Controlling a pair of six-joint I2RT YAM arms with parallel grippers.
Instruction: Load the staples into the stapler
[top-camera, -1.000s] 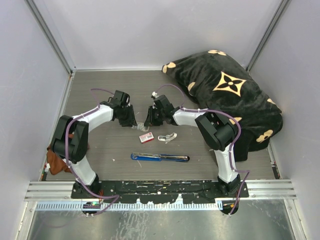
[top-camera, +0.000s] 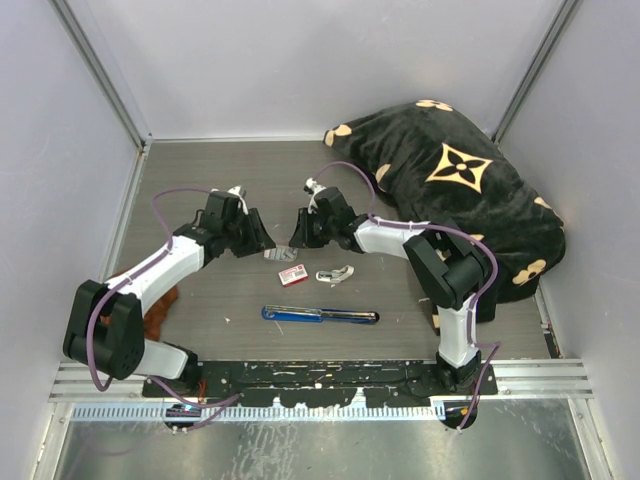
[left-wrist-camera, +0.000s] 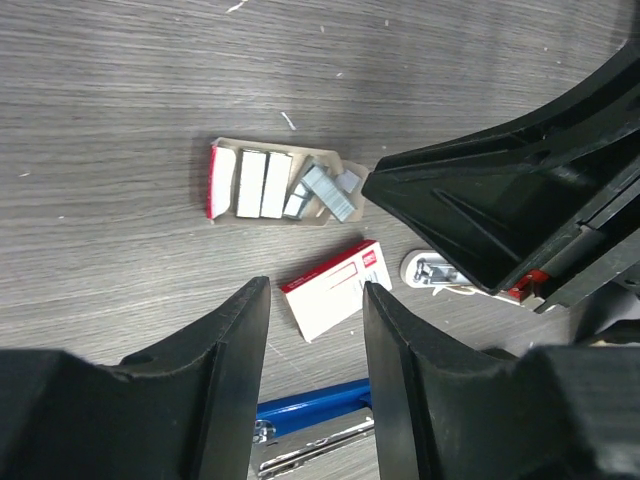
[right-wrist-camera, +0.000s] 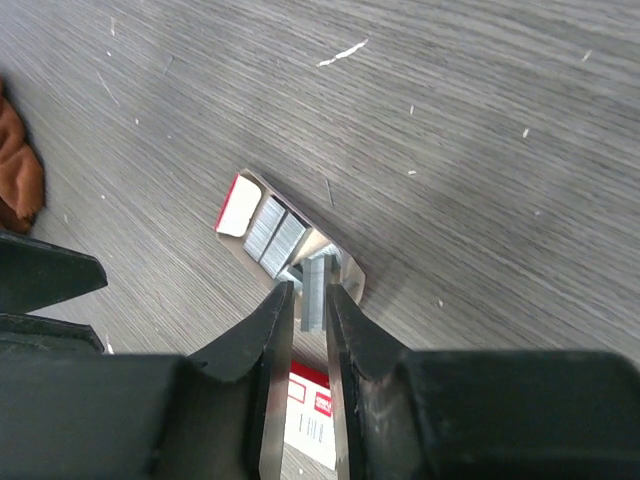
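An opened staple tray (left-wrist-camera: 227, 215) holds several silver staple strips; one loose strip (left-wrist-camera: 328, 193) lies askew at its right end. My right gripper is narrowly open over that end, the strip showing between its fingertips; a firm hold on it does not show. At the tray's left end in the top view, my left gripper (top-camera: 262, 247) is open, with only bare table and parts of the box and the blue stapler between its fingers in its wrist view. The long blue stapler (top-camera: 320, 314) lies opened out near the front, its silver channel exposed.
A red and white staple box (top-camera: 293, 275) lies just in front of the tray. Right of it sits a small white and metal tool (top-camera: 335, 273). A large dark cushion (top-camera: 450, 190) fills the back right; brown cloth (top-camera: 160, 312) lies under the left arm.
My left arm has moved to the left. The right gripper has barely moved. The stapler and box stay put.
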